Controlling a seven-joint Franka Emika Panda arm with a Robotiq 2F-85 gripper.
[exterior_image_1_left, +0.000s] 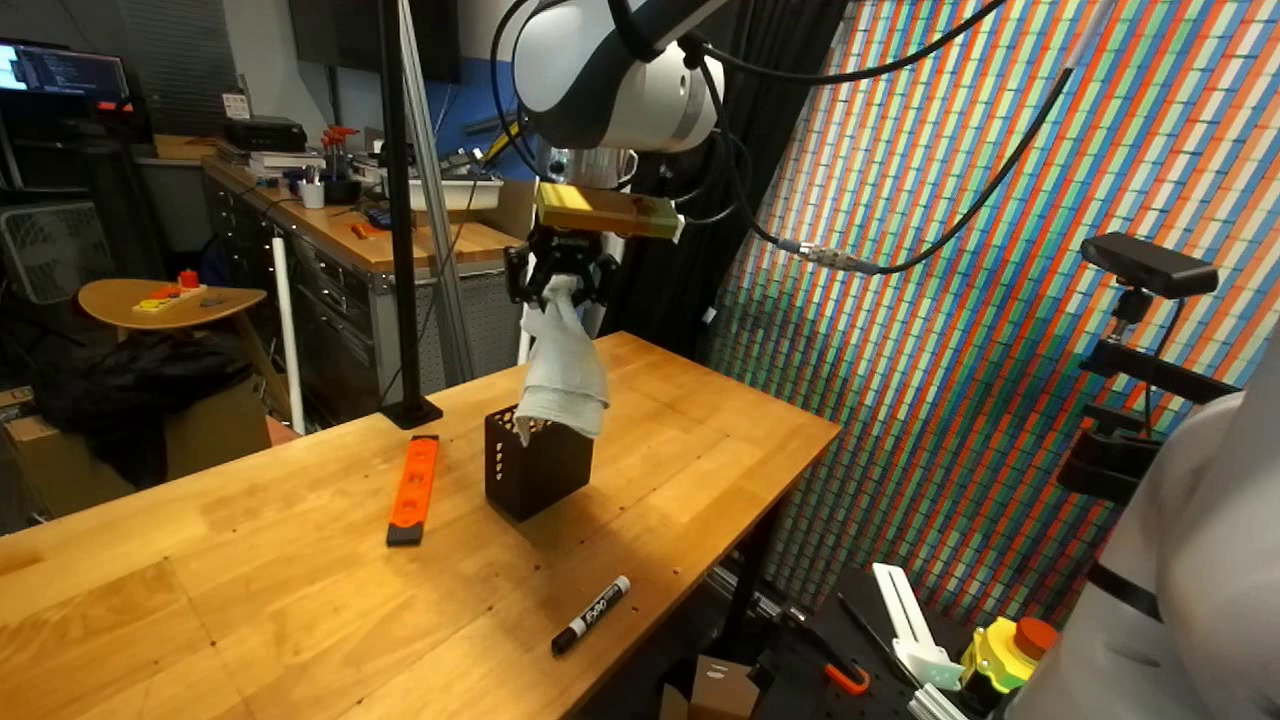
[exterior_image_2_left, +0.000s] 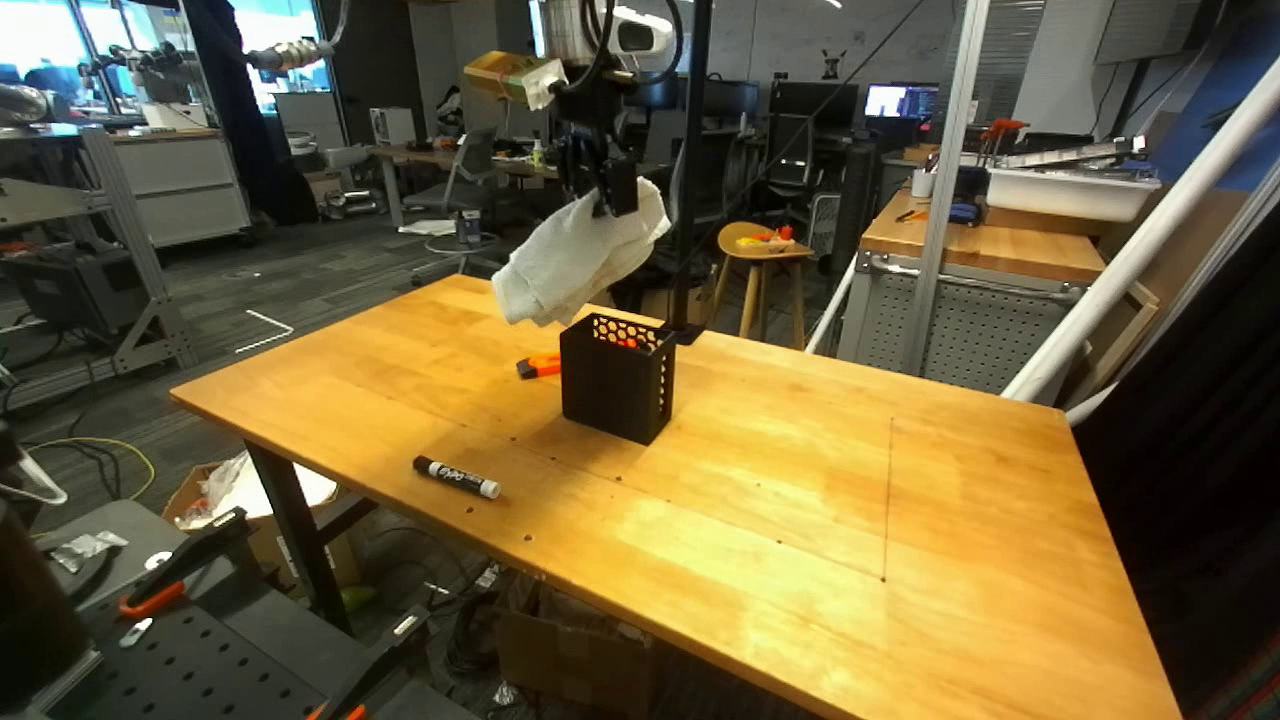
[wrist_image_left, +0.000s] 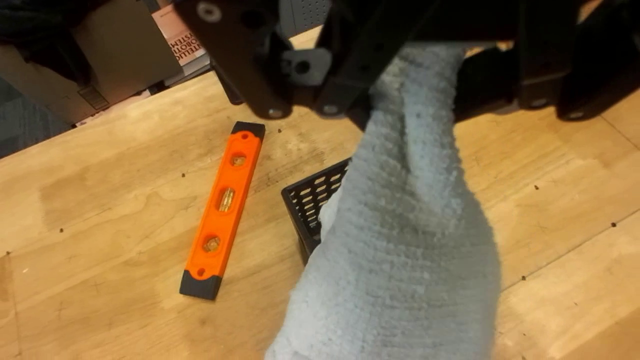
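A pale white cloth (exterior_image_1_left: 561, 372) hangs bunched from my gripper (exterior_image_1_left: 560, 283), its upper end pinched between the fingers. In the wrist view the cloth (wrist_image_left: 402, 258) fills the gap between the fingertips and widens downward. A black box with perforated sides stands upright on the table below; the cloth's lower end overlaps its top edge in exterior view 1. From exterior view 2 the cloth (exterior_image_2_left: 576, 258) slants down to the left, above the box (exterior_image_2_left: 614, 382). Much of the box is hidden behind the cloth in the wrist view.
An orange level (exterior_image_1_left: 414, 490) lies beside the box, and a black-and-white Expo marker (exterior_image_1_left: 590, 614) lies near the table edge. A black post (exterior_image_1_left: 410, 412) rises from the table's far edge. Bare tabletop (exterior_image_2_left: 840, 516) spreads widely in exterior view 2.
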